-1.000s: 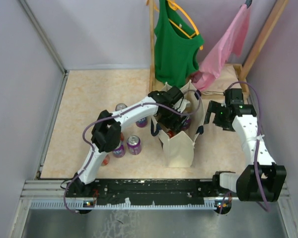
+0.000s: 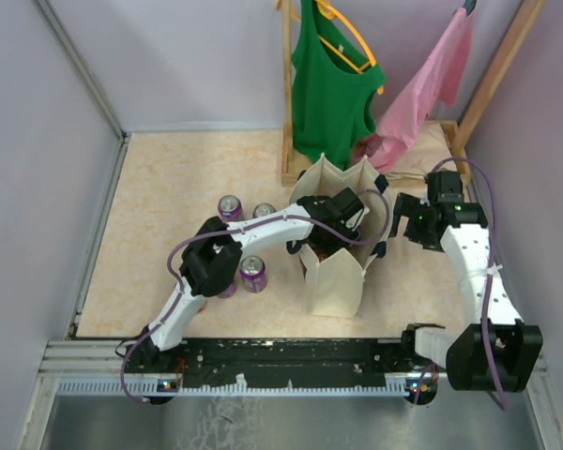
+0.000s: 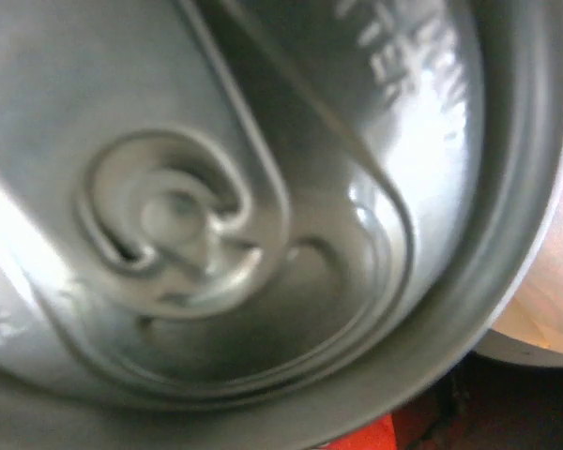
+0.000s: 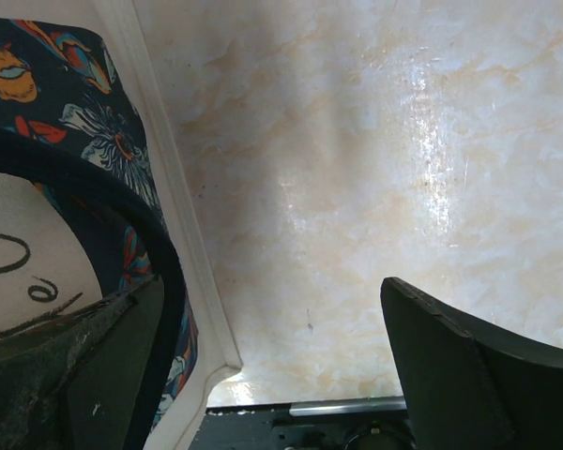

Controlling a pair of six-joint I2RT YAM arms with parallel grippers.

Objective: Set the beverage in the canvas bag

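Observation:
The cream canvas bag (image 2: 334,286) stands open in the middle of the table, its dark handles hanging at the sides. My left gripper (image 2: 345,223) reaches down into the bag, and its fingers are largely hidden there. A silver can lid (image 3: 263,216) fills the left wrist view, very close to the camera; no fingers show, so its grip cannot be seen. My right gripper is open with nothing between its fingers, just right of the bag. One of its fingers is by the black handle strap (image 4: 174,272). Bag lining with floral print (image 4: 122,150) shows nearby.
Purple cans stand left of the bag, among them one at the back (image 2: 230,208) and one nearer the front (image 2: 253,273). Behind the bag hangs a green garment (image 2: 333,84) beside a pink cloth (image 2: 422,94). Table (image 4: 357,187) right of the bag is clear.
My left arm has shifted slightly toward the front and right within the bag, covering the can that showed inside it earlier. The bag's walls moved slightly. My right gripper has stayed nearly put.

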